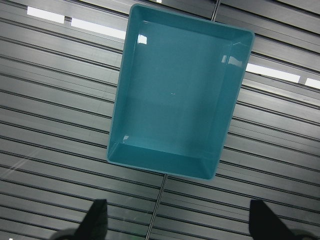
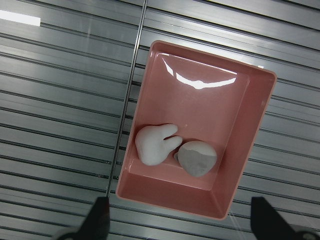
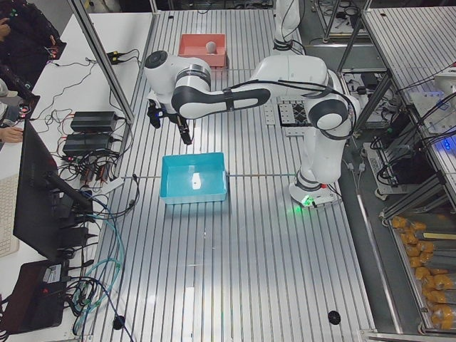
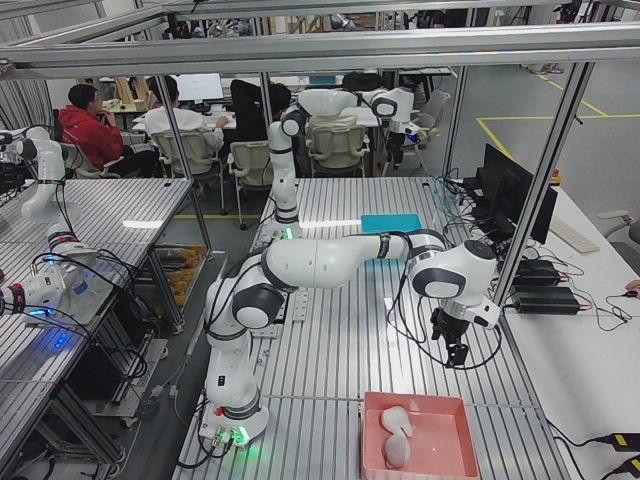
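An empty teal bin [image 1: 170, 95] lies below my left gripper, whose fingers are spread open at the bottom edge of the left wrist view. A pink bin [image 2: 195, 100] sits below my right gripper, also open with nothing between its fingers. Inside the pink bin are a white plush shape with two long prongs [image 2: 152, 147] and a rounded grey-white piece [image 2: 197, 161]. In the camera right view, the right gripper [image 4: 450, 345] hangs above and behind the pink bin.
The slatted metal table [image 3: 214, 271] is mostly clear. Monitors [image 3: 35, 192], cables and black boxes [image 3: 92, 121] line one long side, beside frame posts. Another table with robot arms stands across an aisle on the other side.
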